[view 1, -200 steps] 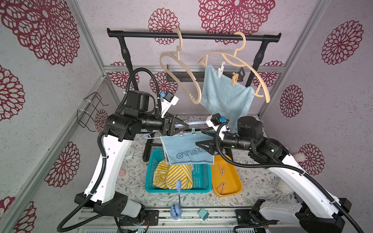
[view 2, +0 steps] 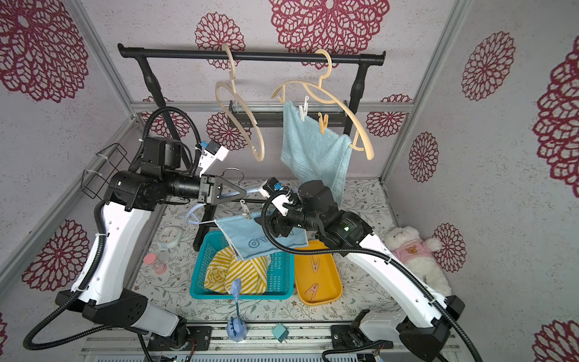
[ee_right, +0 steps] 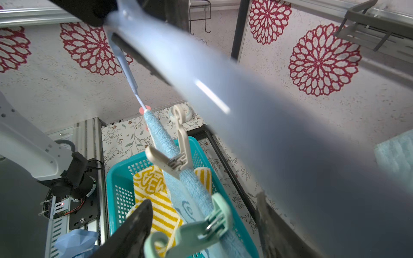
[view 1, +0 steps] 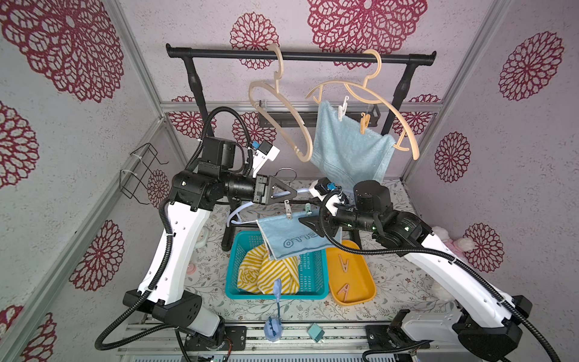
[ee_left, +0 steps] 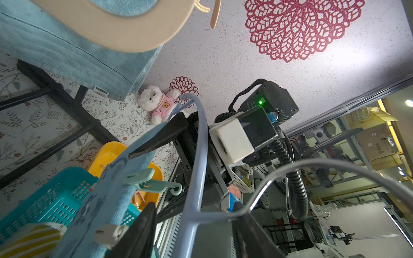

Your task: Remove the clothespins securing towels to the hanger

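My left gripper [view 1: 284, 192] is shut on the pale blue hanger [ee_left: 200, 159], holding it away from the rail. From that hanger's bar hangs a light blue towel [view 1: 280, 235]. A beige-white clothespin [ee_right: 182, 150] and a mint green clothespin [ee_right: 208, 230] are clipped along the towel's top edge. My right gripper stands open, with the mint clothespin between its spread fingers but not gripped. In the top left view, the right gripper's fingers partly cover the towel's right side.
Another blue towel [view 1: 349, 141] hangs on a beige hanger [view 1: 392, 108], with white [view 1: 342, 109] and orange clothespins [view 1: 364, 123]. An empty beige hanger [view 1: 289, 108] is beside it. Below are a teal basket [view 1: 232, 280] and an orange tray [view 1: 355, 295] holding two pink clothespins.
The left gripper, hanger and towel have shifted slightly right, and the towel has tilted. The right gripper has moved left, toward the mint clothespin.
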